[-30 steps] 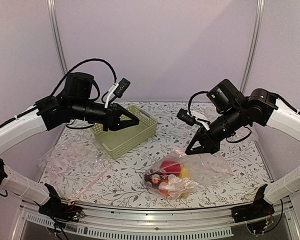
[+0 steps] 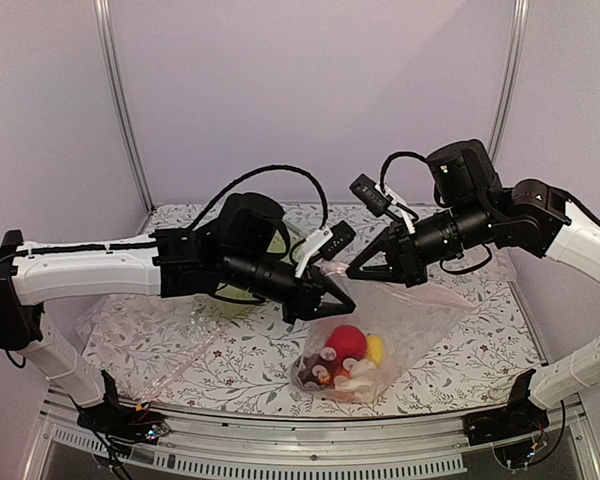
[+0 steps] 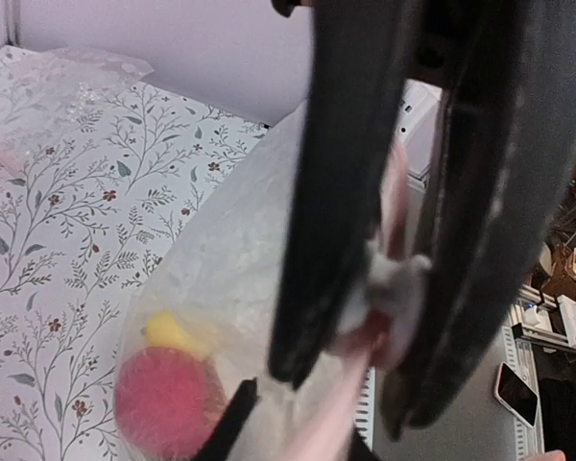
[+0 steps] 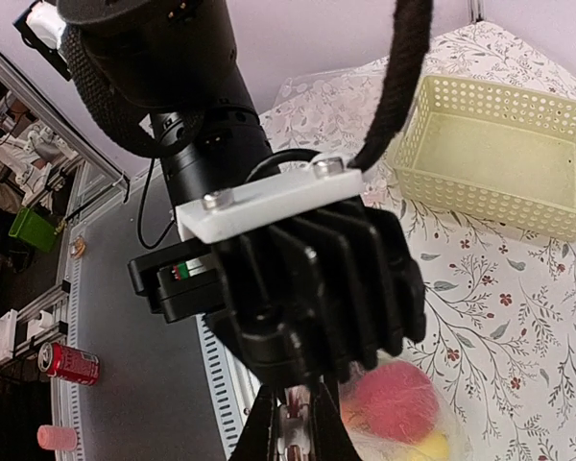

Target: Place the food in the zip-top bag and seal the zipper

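Note:
The clear zip top bag (image 2: 420, 330) holds a red round food (image 2: 347, 342), a yellow food (image 2: 374, 349) and several smaller dark and pale pieces. My right gripper (image 2: 356, 270) is shut on the bag's upper edge, holding it up; in the right wrist view, plastic shows between its fingertips. My left gripper (image 2: 344, 306) is at the left part of the bag's top, close to the right one. Seen in the left wrist view, its fingers (image 3: 302, 336) stand apart, with the pinkish bag edge (image 3: 341, 408) passing between them. The zipper itself cannot be made out.
An empty pale green basket (image 4: 499, 144) stands behind the left arm. Another clear plastic sheet or bag (image 2: 145, 345) lies flat at the left. The patterned table (image 2: 250, 370) is otherwise free to the left of the filled bag.
My left gripper has come from above the basket, right and down, to the bag's top. My right gripper has lifted the bag's edge slightly leftward and up, and the bag now hangs more upright.

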